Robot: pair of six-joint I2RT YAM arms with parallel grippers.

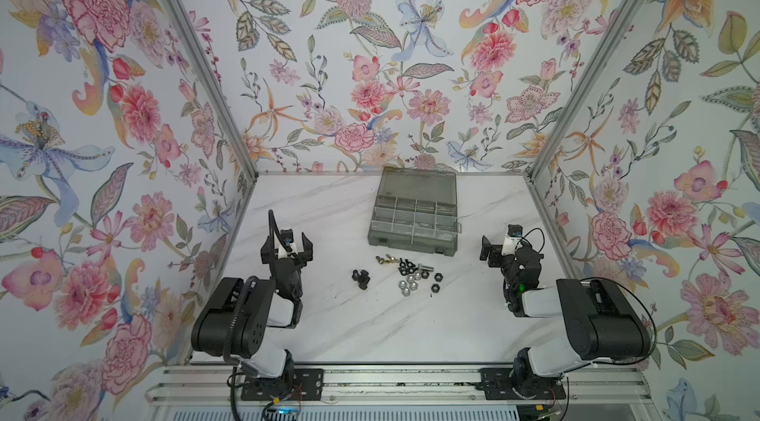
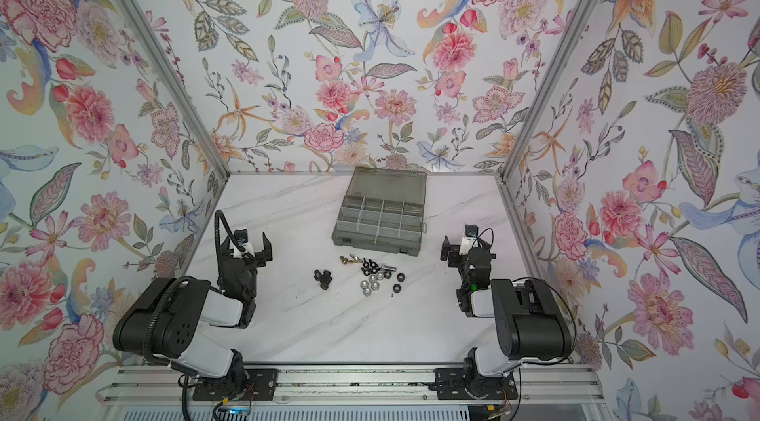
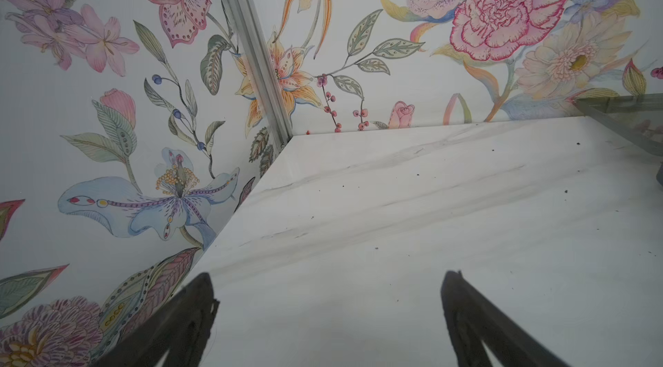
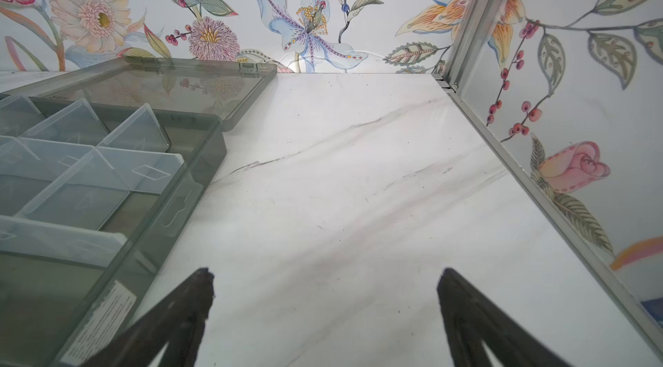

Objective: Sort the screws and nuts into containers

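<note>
An open grey organiser box (image 1: 412, 245) with several empty-looking compartments stands at the middle back, lid folded back. In front lie loose pieces: a black cluster (image 1: 361, 279), brass pieces (image 1: 386, 259), black nuts and screws (image 1: 407, 266), silver nuts (image 1: 406, 286), a silver bolt (image 1: 425, 267) and dark nuts (image 1: 436, 288). My left gripper stands open at the left, nothing between its fingers, away from the pieces. My right gripper is also open and empty, right of the box, whose near side shows in the right wrist view.
The white marble table (image 1: 316, 199) is clear at the back left, back right and along the front. Flowered walls and metal frame rails (image 4: 538, 208) bound it at the back and sides.
</note>
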